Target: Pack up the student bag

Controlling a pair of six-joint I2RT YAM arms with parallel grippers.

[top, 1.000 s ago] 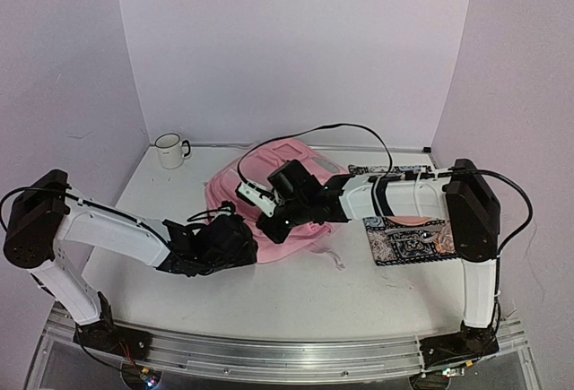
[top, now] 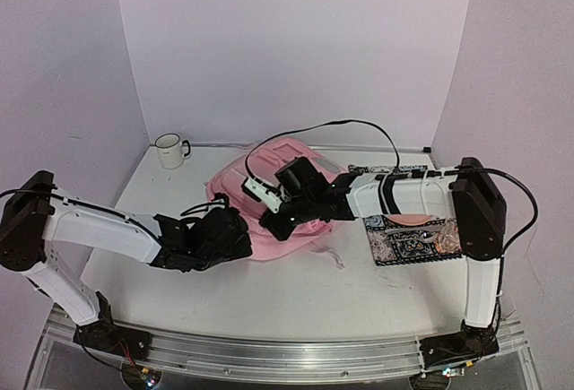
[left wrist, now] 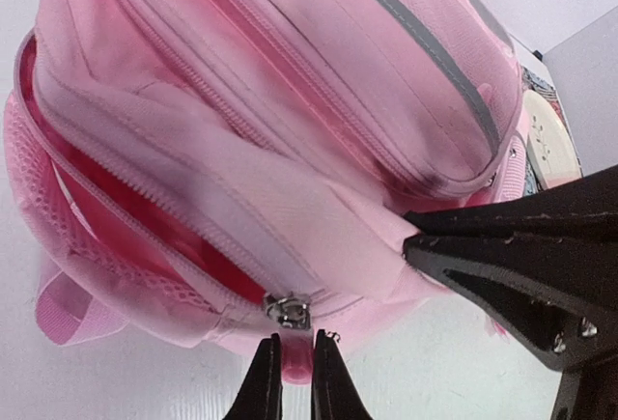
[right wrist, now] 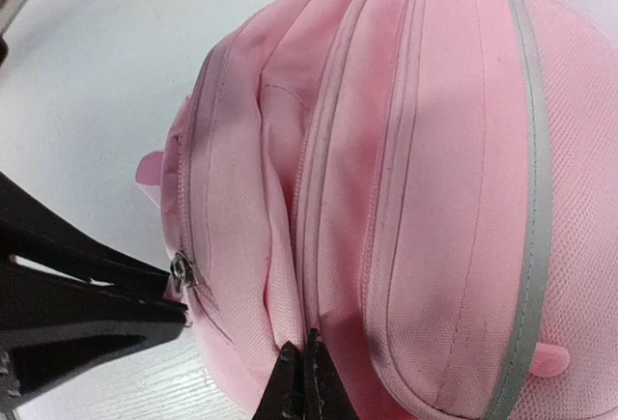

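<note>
The pink bag (top: 298,155) lies at the middle of the table, its zipped front compartment partly open with a red inside (left wrist: 227,261) showing. At the near side of that zipper, my left gripper is shut on a pink zipper pull (left wrist: 297,364) hanging from a metal slider (left wrist: 288,310). My right gripper pinches a fold of the bag's fabric (right wrist: 280,294) beside the opening and is shut on it. Both grippers are close together over the bag in the top view, which hides part of its front.
A white mug (top: 169,151) stands at the back left. On the right lies a dark patterned mat (top: 395,248), with a round pinkish item (top: 408,220) and a clear item on it, partly under my right arm. The table's front is clear.
My left gripper moved slightly left, away from the right gripper. The right arm has shifted very slightly right, and the bag has barely moved.
</note>
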